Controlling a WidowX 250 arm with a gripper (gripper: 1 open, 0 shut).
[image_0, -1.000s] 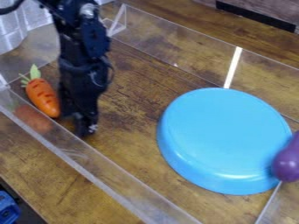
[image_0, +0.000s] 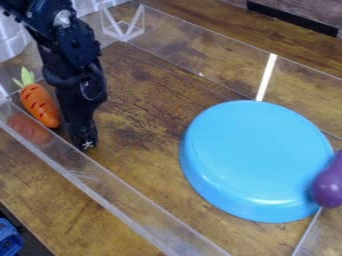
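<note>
My black gripper (image_0: 78, 120) reaches down from the upper left to the wooden floor of a clear-walled bin, just right of an orange toy carrot (image_0: 38, 104) with green leaves. Its lower end is dark against shadow, so whether its fingers are open or shut is unclear. A blue round plate or lid (image_0: 254, 160) lies on the right.
A purple object (image_0: 326, 185) sits at the blue plate's right edge. Clear bin walls (image_0: 120, 210) run along the front left and back. Bare wood (image_0: 181, 70) fills the upper middle. A small blue item (image_0: 7, 238) lies outside at the bottom left.
My gripper has moved left, pushing the carrot with it, over the last second. The blue plate and purple object have stayed where they were.
</note>
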